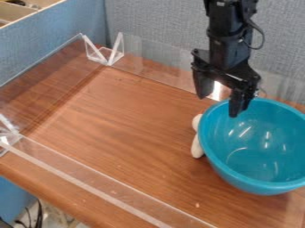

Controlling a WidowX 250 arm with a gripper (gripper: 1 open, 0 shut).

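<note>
A large turquoise bowl (256, 156) fills the right side of the wooden table. My black gripper (220, 89) hangs from the top, open, its fingers just above the bowl's far left rim, one reaching down toward that rim; whether it touches cannot be told. A small white object (197, 149) lies beside the bowl's left side, partly hidden by it.
The left and middle of the wooden table (113, 134) are clear. Clear low walls with white corner brackets (105, 52) edge it. Cables show below at the lower left.
</note>
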